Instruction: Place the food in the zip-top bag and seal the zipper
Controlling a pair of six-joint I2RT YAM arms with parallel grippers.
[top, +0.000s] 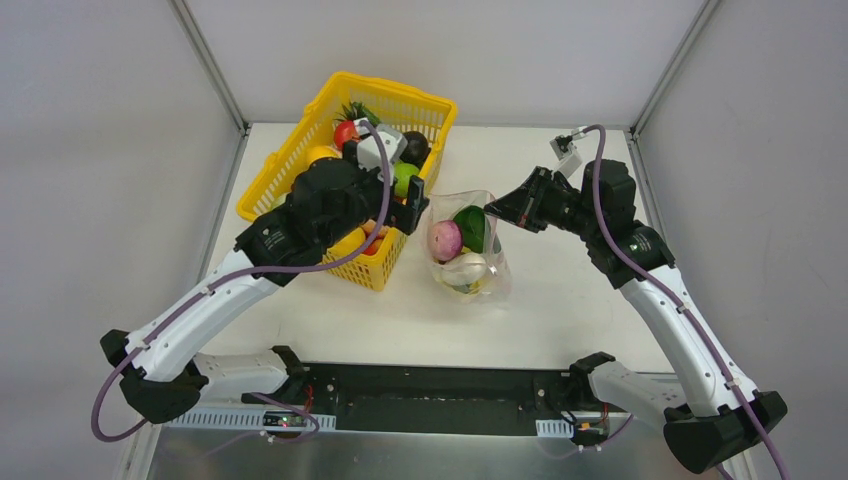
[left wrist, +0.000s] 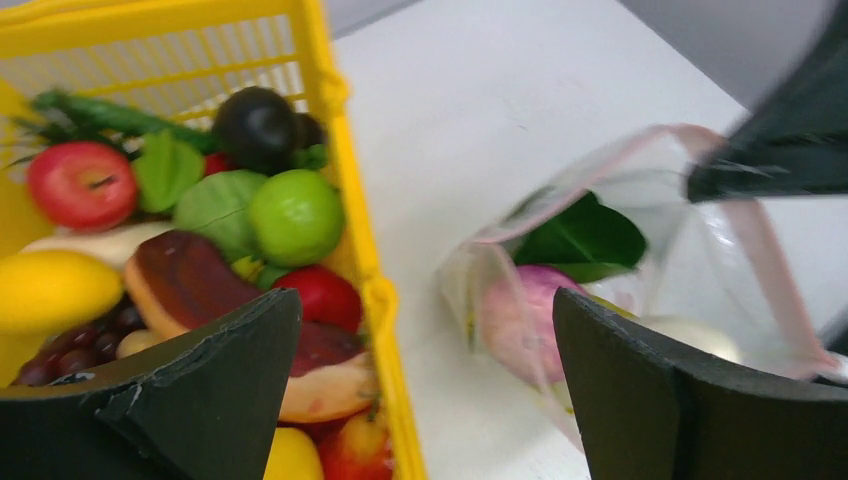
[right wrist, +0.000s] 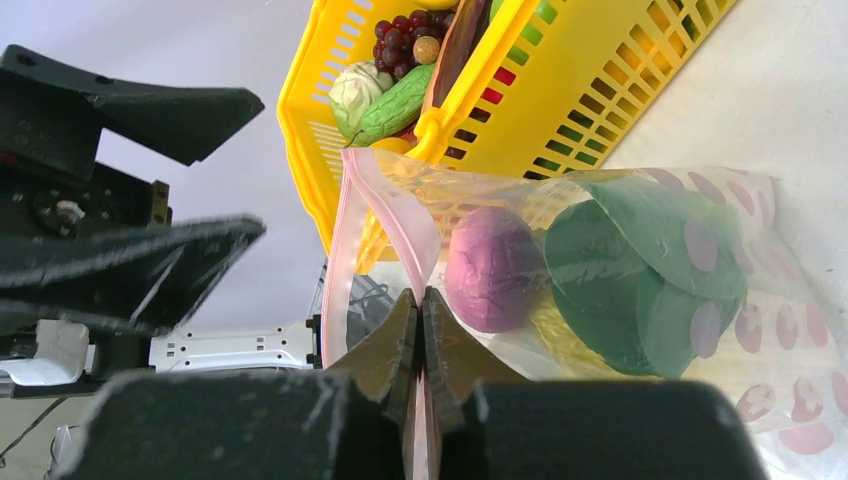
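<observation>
The clear zip top bag (top: pixel 505 285) stands with its mouth open on the white table. Inside it are a purple round vegetable (right wrist: pixel 490 268), a large green one (right wrist: pixel 600 275) and a whitish one (top: pixel 462 270). My right gripper is shut on the bag's rim, the pink-edged zipper strip pinched between its fingertips. My left gripper hangs open and empty between the basket and the bag. In the right wrist view its two fingers (right wrist: pixel 180 110) stand apart, left of the bag mouth.
A yellow basket (top: pixel 420 100) full of play food is to the left of the bag; a red apple (left wrist: pixel 82 185), a green apple (left wrist: pixel 295 218) and a dark avocado (left wrist: pixel 256 130) lie in it. Bare table (top: pixel 570 320) extends to the bag's right and front.
</observation>
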